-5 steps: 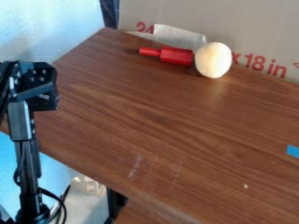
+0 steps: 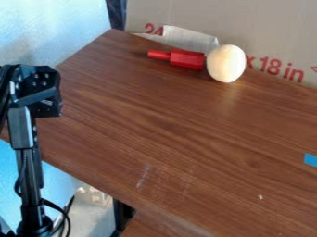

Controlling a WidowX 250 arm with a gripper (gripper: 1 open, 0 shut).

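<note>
A white egg-shaped object [image 2: 225,63] stands at the back of the wooden table [image 2: 173,139], beside a red cylindrical piece with a thinner handle [image 2: 183,59] lying on its side. My black arm is at the left edge, its gripper [image 2: 37,91] held over the table's left side, well away from both objects. Whether its fingers are open or shut is unclear at this size.
A cardboard box [image 2: 283,37] with red print backs the table, with a pale torn flap behind the red piece. A piece of blue tape [image 2: 310,159] is at the right edge. The middle and front of the tabletop are clear.
</note>
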